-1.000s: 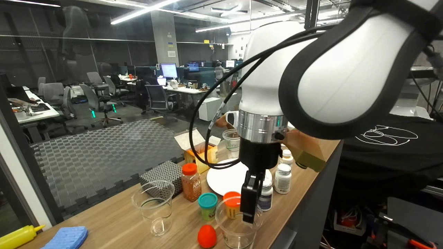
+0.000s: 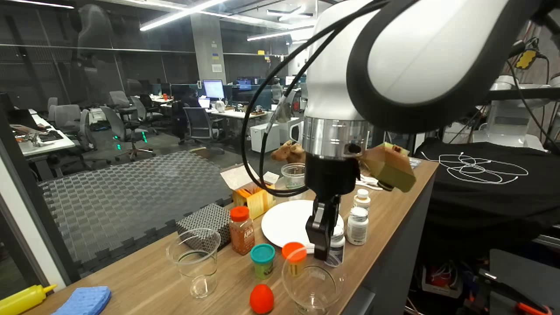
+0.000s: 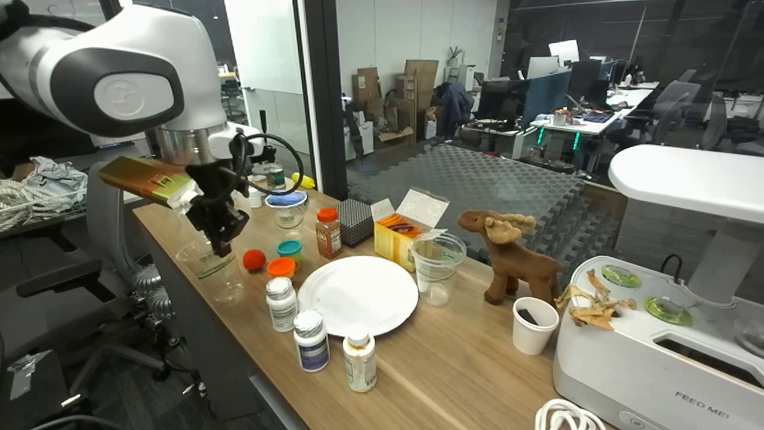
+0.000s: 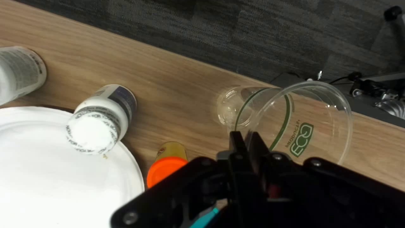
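Below the wrist, my gripper is shut at the wall of a clear plastic cup (image 4: 303, 140) with green print. In the wrist view the cup's wide mouth leans away to the right. Exterior view 1 has this cup (image 2: 313, 294) near the counter's front edge, with my gripper (image 2: 320, 256) at its far rim. From the other side, the cup (image 3: 215, 276) looks tilted under my gripper (image 3: 223, 251). Whether its base touches the counter I cannot tell. The fingers hide part of the rim.
Close by are an orange-lidded tub (image 3: 281, 268), a teal-lidded tub (image 2: 262, 257), a red ball (image 2: 261, 299) and white bottles (image 3: 312, 344). A white plate (image 3: 358, 294) lies behind them. Another clear cup (image 2: 197, 262) stands to the left. Bare counter (image 3: 444, 358) shows at front right.
My gripper has risen and tilted slightly. The clear cup has shifted to the right in exterior view 1 and its mouth looks larger. Other objects on the counter stay put.
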